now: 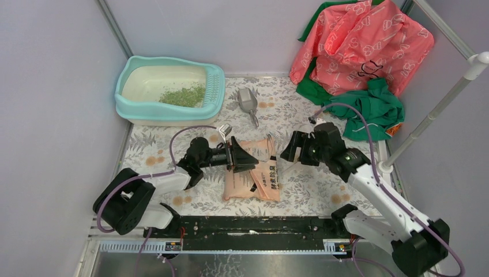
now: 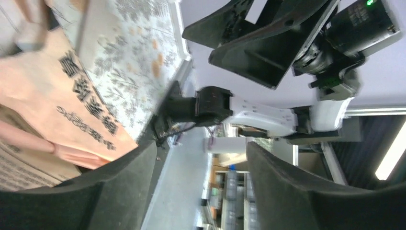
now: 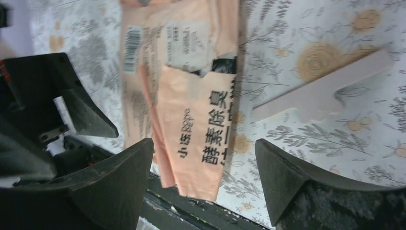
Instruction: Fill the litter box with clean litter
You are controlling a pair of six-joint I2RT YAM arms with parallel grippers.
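The peach litter bag [image 1: 239, 183] lies flat on the patterned mat, its printed right flap folded over in the right wrist view [image 3: 191, 129]. My left gripper [image 1: 255, 163] hovers above the bag's upper middle, its fingers apart; only background shows between its fingers. Just off the bag's right edge is my right gripper [image 1: 289, 153]. Its fingers [image 3: 127, 172] stand apart too, and nothing is held. At the back left stands the litter box [image 1: 167, 112], turquoise-rimmed, with a patch of green litter [image 1: 184, 96] on its floor.
A grey scoop [image 1: 247, 101] lies behind the bag. Right of the bag, a pale flat tool [image 3: 316, 91] rests on the mat. Pink and green cloth [image 1: 369, 43] fills the back right, beside a white pole [image 1: 425, 112]. The mat's left front part is clear.
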